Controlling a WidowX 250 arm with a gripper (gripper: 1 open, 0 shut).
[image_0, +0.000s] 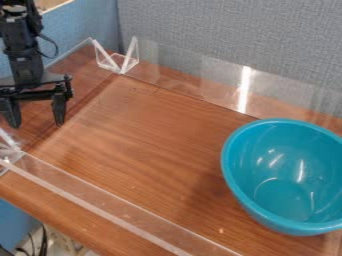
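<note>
My black gripper (36, 112) hangs at the left edge of the wooden table, its two fingers apart and pointing down, with nothing seen between them. A teal bowl (274, 175) stands upright at the right side of the table and looks empty inside. My gripper is far to the left of it.
Clear low walls (160, 228) with white corner brackets (116, 58) border the wooden surface (147, 140). A grey padded wall (227, 35) rises behind. The middle of the table is clear. Cables hang below at the lower left.
</note>
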